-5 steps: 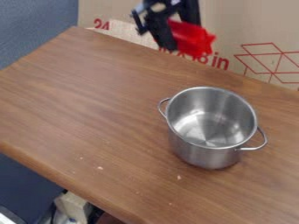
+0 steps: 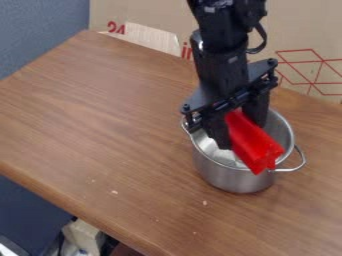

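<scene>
My black gripper (image 2: 219,118) is held above a steel pot (image 2: 234,178) with two handles, shut on a red object (image 2: 254,142). The red piece is tilted, its lower end inside or over the pot's rim at the front right. The arm hides much of the pot's back half.
The wooden table (image 2: 94,120) is bare to the left and front. A cardboard panel (image 2: 307,50) with red print stands behind. A dark blue area lies past the table's lower-left edge.
The gripper has moved from above the table's back to over the pot, bringing the red object with it. The pot looks unmoved.
</scene>
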